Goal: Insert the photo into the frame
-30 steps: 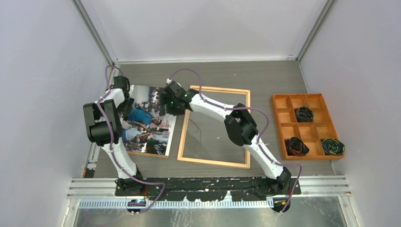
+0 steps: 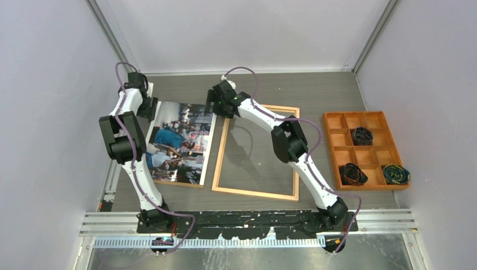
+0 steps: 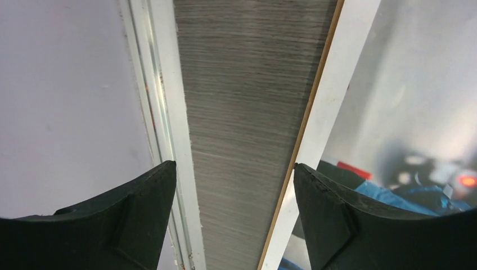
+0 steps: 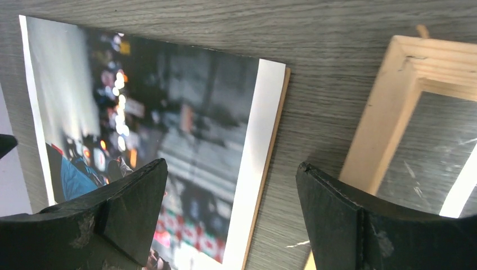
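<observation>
The photo (image 2: 177, 140), a street scene with white borders on a thin brown backing, lies flat on the left of the table. Right of it lies the empty light-wood frame (image 2: 256, 194), the grey tabletop showing inside. Near the photo's far left edge, my left gripper is open; the photo's white border (image 3: 326, 107) passes close by its right finger, and table, part of the metal rail and the photo's edge show between the fingers. My right gripper is open above the photo's far right corner, whose white border (image 4: 260, 129) runs between its fingers without contact that I can see.
At the right stands an orange wooden compartment box (image 2: 365, 184) holding several dark coiled bundles. The left wall and its metal rail (image 3: 174, 124) run close beside my left gripper. A narrow strip of table separates photo and frame. Bare table stretches behind both.
Both grippers have shifted toward the far side of the table. The left one also moved slightly left, the right one rightward toward the frame. The photo sits slightly further right than a second ago.
</observation>
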